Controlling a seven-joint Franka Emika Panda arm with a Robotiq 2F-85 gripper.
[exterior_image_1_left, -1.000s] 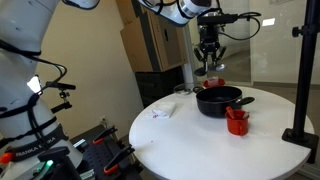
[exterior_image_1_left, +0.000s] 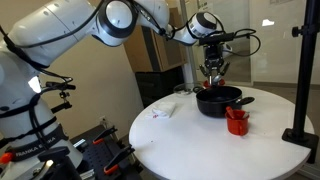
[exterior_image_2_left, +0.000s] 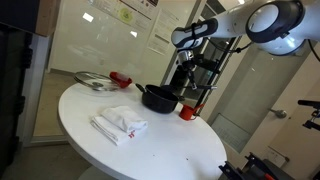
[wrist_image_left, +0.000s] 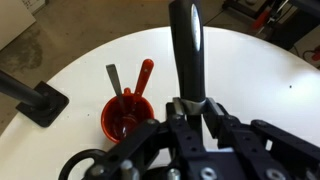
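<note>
In the wrist view, my gripper is shut on a black-handled utensil (wrist_image_left: 186, 50) with a silver part at the fingers. Exterior view 1 shows the gripper (exterior_image_1_left: 214, 72) above the black pan (exterior_image_1_left: 216, 108), whose handle points right. From the other side, in exterior view 2, the gripper (exterior_image_2_left: 186, 70) is over the right part of the pan (exterior_image_2_left: 157, 101). The utensil's lower end is hard to make out.
A red cup (wrist_image_left: 118, 122) holding utensils stands at the pan's front right in exterior view 1. Folded white cloth (exterior_image_2_left: 120, 122), a glass lid (exterior_image_2_left: 92, 78) and a red bowl (exterior_image_2_left: 121, 79) also lie on the white round table (exterior_image_1_left: 175, 145). A black post (exterior_image_1_left: 302, 75) rises at the right.
Over the last second my gripper has come down towards the pan, the arm lowering with it. Pan, cup and cloth have stayed in place.
</note>
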